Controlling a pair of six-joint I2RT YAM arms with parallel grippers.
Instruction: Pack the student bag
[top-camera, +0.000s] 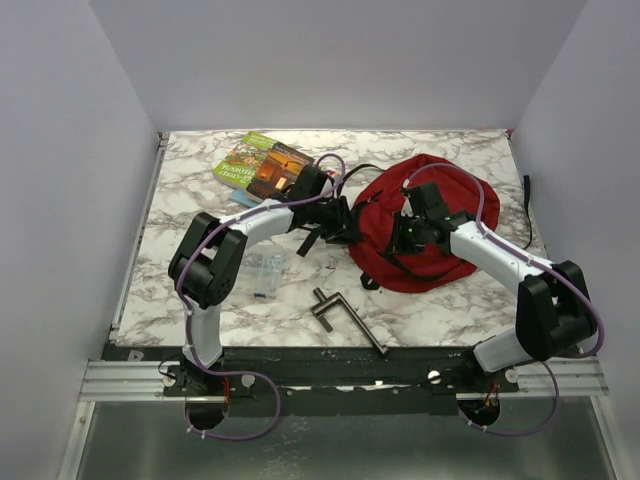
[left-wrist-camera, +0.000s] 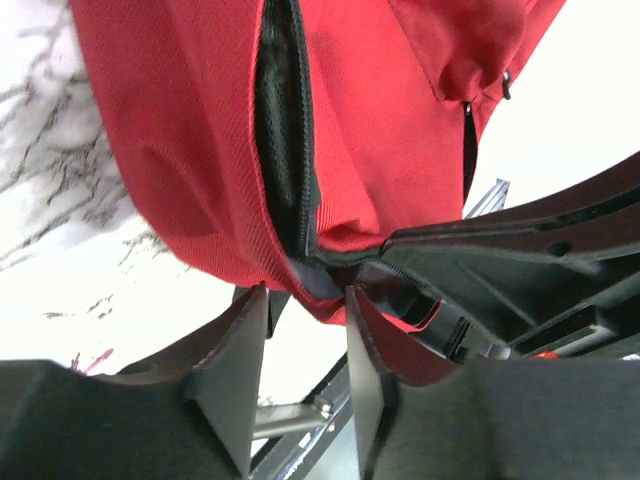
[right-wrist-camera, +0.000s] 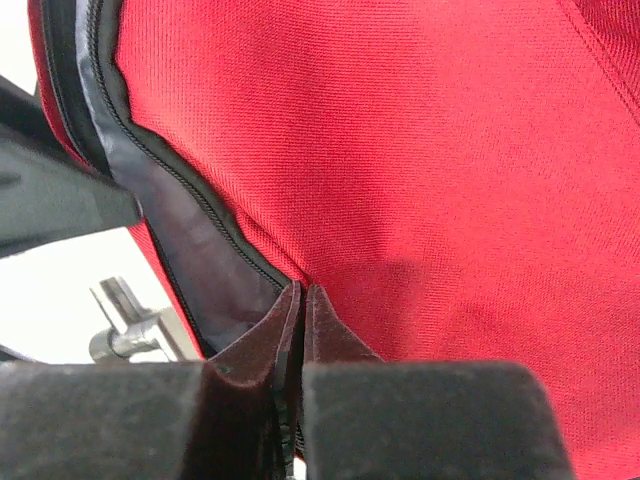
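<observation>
The red bag (top-camera: 425, 265) lies spread on the marble table, its black-zippered opening facing left. At that edge my left gripper (top-camera: 355, 236) stands part open; in the left wrist view, the bag's red rim (left-wrist-camera: 312, 298) shows at the gap between its fingertips. My right gripper (top-camera: 393, 246) is over the opening side of the bag. In the right wrist view its fingers (right-wrist-camera: 335, 335) are together against the red cloth beside the zipper (right-wrist-camera: 205, 205), with nothing visible between them. The bag's inside is mostly hidden.
A green book (top-camera: 238, 165) and a brown book (top-camera: 278, 172) lie at the back left. Left of the bag is a clear pouch (top-camera: 266, 272). A grey metal bracket (top-camera: 358, 322) sits near the front edge. Front left table is free.
</observation>
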